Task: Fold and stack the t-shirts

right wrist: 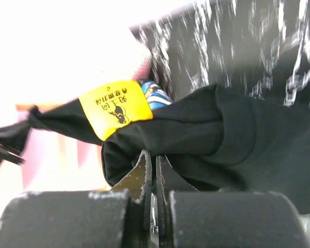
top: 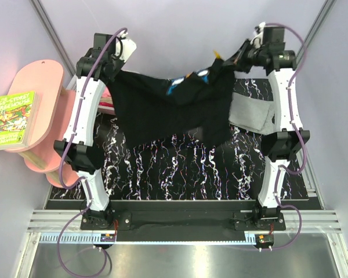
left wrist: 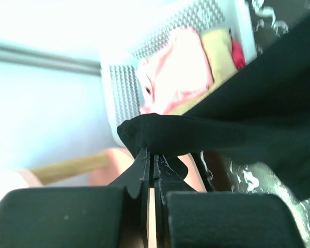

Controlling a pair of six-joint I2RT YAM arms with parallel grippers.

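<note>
A black T-shirt (top: 162, 116) with blue print and a yellow tag (right wrist: 115, 106) hangs stretched between my grippers at the back of the table, blurred in the top view. My left gripper is shut on one corner of it at upper left. My right gripper is shut on the other upper part, just below the tag. A folded grey shirt (top: 250, 113) lies on the marbled table at the right.
A white basket (left wrist: 119, 88) with pink, yellow and red cloth is behind the left arm. A pink shelf (top: 37, 81) with a book stands at the left. The front of the table (top: 191, 185) is bare.
</note>
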